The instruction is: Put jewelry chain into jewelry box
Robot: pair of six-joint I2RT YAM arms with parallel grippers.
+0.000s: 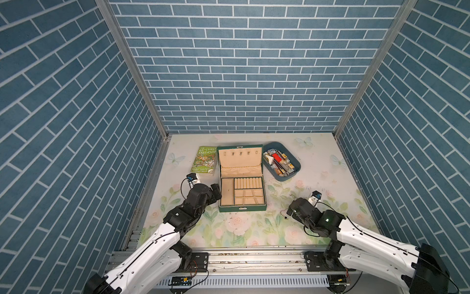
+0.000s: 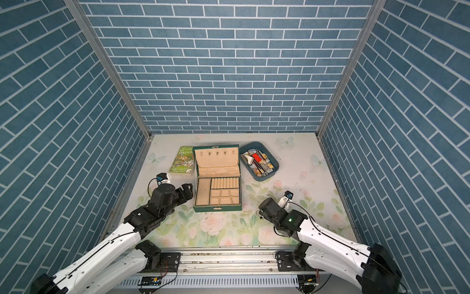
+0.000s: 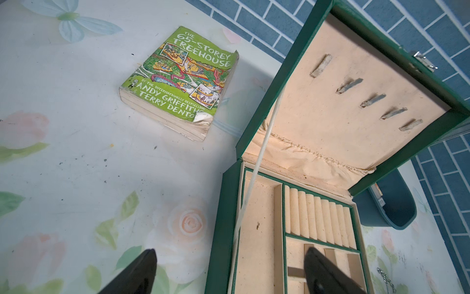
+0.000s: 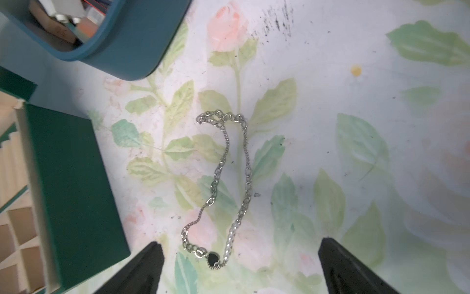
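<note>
A silver chain [image 4: 248,171] lies in a long narrow loop on the flowered table, with a small black piece [image 4: 213,259] at its near end. My right gripper hovers over that near end, open, nothing between its fingers. In the top left view the right arm hides most of the chain. The green jewelry box [image 1: 242,208] stands with its lid up, its cream compartments bare. Left of the box, my left gripper is held open and empty above the table, partly over the box's left edge in its wrist view.
A blue bin [image 1: 293,171] full of assorted items stands behind the chain, right of the lid. A green book [image 3: 181,73] lies at the back left. A white strap [image 3: 259,169] runs from lid to box. The front table is clear.
</note>
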